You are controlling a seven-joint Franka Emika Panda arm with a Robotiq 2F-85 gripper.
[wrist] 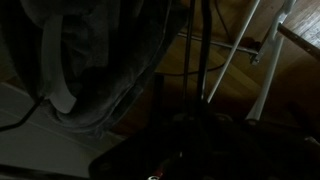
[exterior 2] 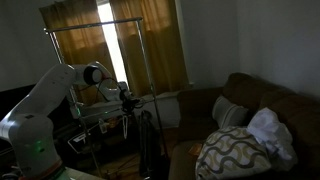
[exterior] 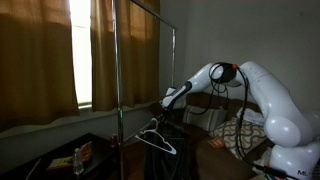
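A white clothes hanger (exterior: pixel 158 142) hangs tilted in the middle of exterior view 1, its right end lower than its left. My gripper (exterior: pixel 167 105) is just above it, shut on the hanger; darkness hides the exact contact. In exterior view 2 the gripper (exterior 2: pixel 131 104) shows as a dark shape in front of the curtains. The wrist view has pale hanger bars (wrist: pixel 270 65) at upper right, while the fingers at the bottom are lost in shadow. Dark, soft-looking fabric (wrist: pixel 85 75) fills that view's upper left.
A metal rack frame (exterior: pixel 119 80) stands upright left of the hanger, with a bar across the top. A dark table (exterior: pixel 60 165) with small items is at lower left. The brown couch (exterior 2: pixel 190 103) carries pillows (exterior 2: pixel 232 152).
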